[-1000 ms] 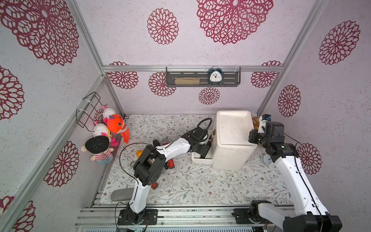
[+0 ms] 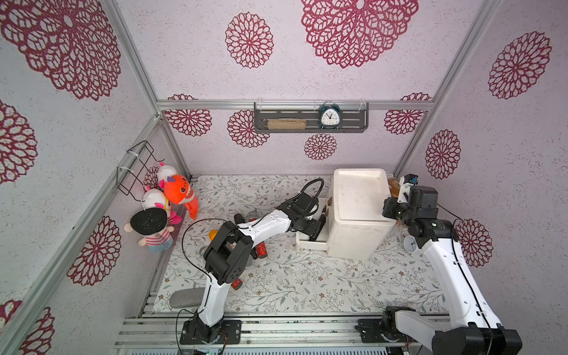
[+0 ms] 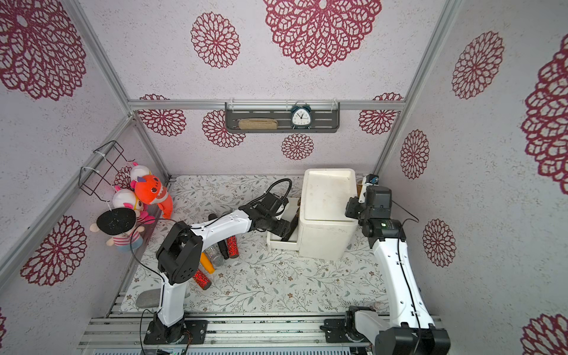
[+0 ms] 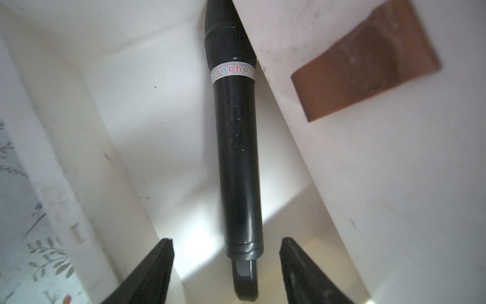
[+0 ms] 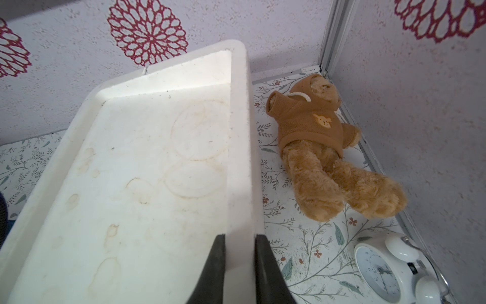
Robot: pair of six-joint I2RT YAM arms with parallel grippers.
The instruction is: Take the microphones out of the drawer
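A black microphone (image 4: 237, 162) with a printed label lies lengthwise in the white pulled-out drawer (image 2: 311, 245) on the left side of the white cabinet (image 3: 325, 230). My left gripper hovers over the drawer, open, its fingers either side of the microphone's tail end, apart from it. The left arm partly hides the microphone in both top views. My right gripper is shut on the rim of the cabinet's top (image 5: 238, 152), at its right side.
Several bottle-like items (image 3: 207, 262) lie left of the drawer. A teddy bear (image 5: 314, 131) and a white alarm clock (image 5: 379, 268) lie right of the cabinet. Plush toys (image 2: 180, 189) sit in a wall basket at left. The front middle of the table is mostly clear.
The cabinet and its drawer have shifted slightly to the right, along with my right gripper. My left arm has barely moved.
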